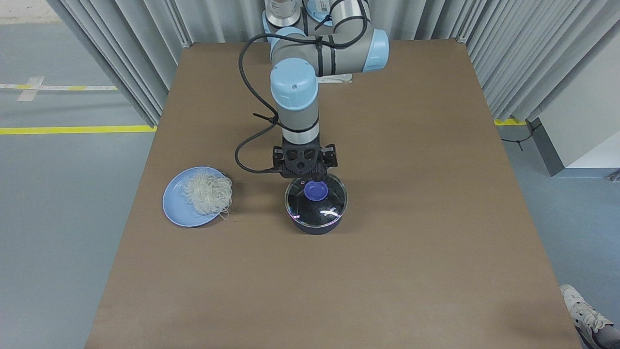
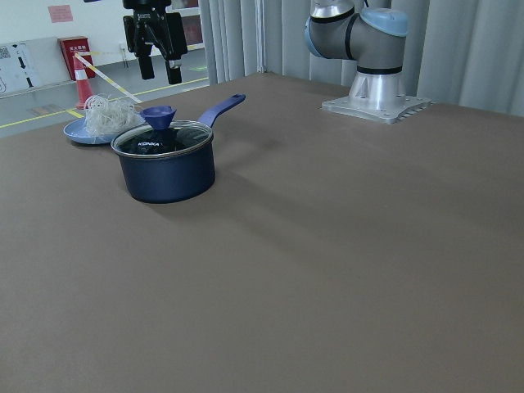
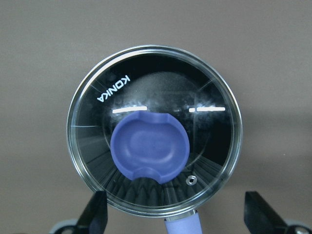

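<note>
A dark blue pot (image 2: pixel 168 180) with a glass lid and round blue knob (image 3: pixel 148 145) stands on the brown table. My gripper (image 2: pixel 160 70) is open above the lid, its black fingers apart and empty; in the wrist view they frame the lower edge, below the knob, which is roughly centred. The pot's blue handle (image 2: pixel 225 108) points toward the robot base and is mostly hidden under my gripper in the front view. Left of the pot in the front view, a light blue plate (image 1: pixel 174 198) holds white noodles (image 1: pixel 207 193).
The robot base (image 2: pixel 377 106) stands at the table's back edge. The brown table (image 1: pixel 407 232) is clear to the right and in front of the pot. A person's shoe (image 1: pixel 584 311) shows on the floor beside the table's front right.
</note>
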